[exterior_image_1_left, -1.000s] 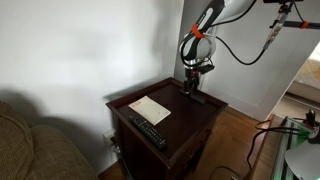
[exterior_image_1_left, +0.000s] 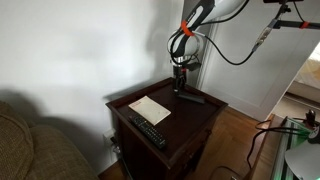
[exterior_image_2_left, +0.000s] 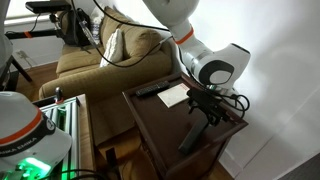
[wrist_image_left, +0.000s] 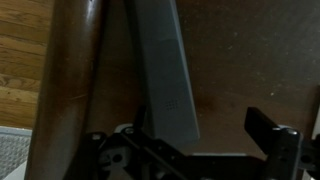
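A dark, slim remote-like bar (wrist_image_left: 165, 75) lies on the cabinet top and runs up the wrist view, its near end close to my left fingertip. My gripper is open over the cabinet top with a wide gap and nothing held. In exterior view 1 the gripper (exterior_image_1_left: 180, 88) is low at the back of the cabinet, beside the dark bar (exterior_image_1_left: 190, 97). Exterior view 2 has the bar (exterior_image_2_left: 193, 137) just in front of the gripper (exterior_image_2_left: 210, 116). Contact between fingers and surface cannot be made out.
A black remote with buttons (exterior_image_1_left: 148, 131) rests along the cabinet's left edge. White paper (exterior_image_1_left: 150, 109) lies behind it, flat on the dark cabinet top (exterior_image_1_left: 178, 122). A wall (exterior_image_1_left: 90, 50) stands close behind, and a couch (exterior_image_2_left: 140, 45) is beyond the cabinet.
In exterior view 1 my gripper has shifted a little to the left, to the end of the dark bar. The bar, paper and buttoned remote look unmoved.
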